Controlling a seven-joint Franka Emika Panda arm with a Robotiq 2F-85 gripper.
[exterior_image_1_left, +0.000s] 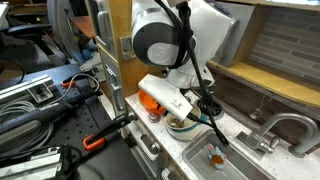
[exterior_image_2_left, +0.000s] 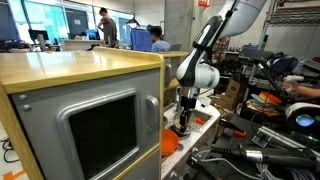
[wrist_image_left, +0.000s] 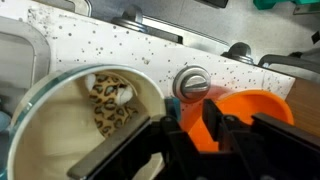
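A cream bowl-like pot (wrist_image_left: 62, 128) with a pale teal rim fills the left of the wrist view. Inside it lies a brown spotted piece (wrist_image_left: 110, 100) with a white patch. In exterior view 1 the same pot (exterior_image_1_left: 172, 127) stands on the counter below the white arm. My gripper is low over the gap between this pot and an orange bowl (wrist_image_left: 255, 108), its black fingers apart. No held object shows between them. The pot's near side is partly hidden by the gripper.
A round silver knob (wrist_image_left: 190, 80) sits on the speckled counter beside the bowls. In exterior view 1 a sink (exterior_image_1_left: 225, 158) with a small colourful item and a faucet (exterior_image_1_left: 262, 137) are to the right. Drawers and black rails border the front.
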